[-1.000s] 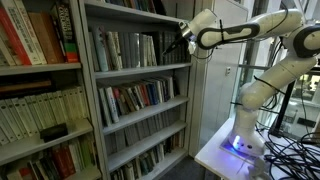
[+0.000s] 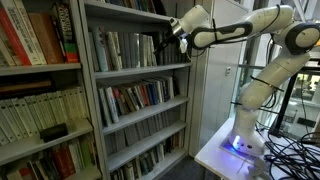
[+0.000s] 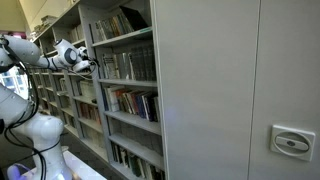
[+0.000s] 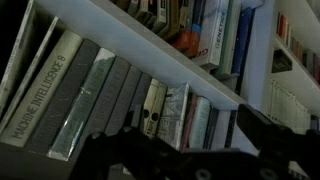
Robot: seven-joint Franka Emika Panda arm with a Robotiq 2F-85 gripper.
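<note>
My gripper is open in the wrist view, its dark fingers [image 4: 128,138] set apart with no object held between them. Beyond it stands a row of books; a pale one [image 4: 42,88] with "Machine Intelligence 8" on its spine is at the left, beside several dark grey volumes [image 4: 103,92]. In exterior view 1, the gripper [image 2: 166,42] is small and dark in front of the upper part of the bookcase [image 2: 91,70]. Whether it touches any book cannot be told there.
Shelf boards [image 4: 150,42] run diagonally across the wrist view, with more books [image 4: 212,35] on the neighbouring shelf. A white table [image 2: 222,156] lies under the arm's base. Exterior view 2 has a broad pale panel [image 3: 210,90] right of the shelves.
The wrist end of the arm has shifted slightly left in exterior view 1, toward the shelves. The books there look unmoved.
</note>
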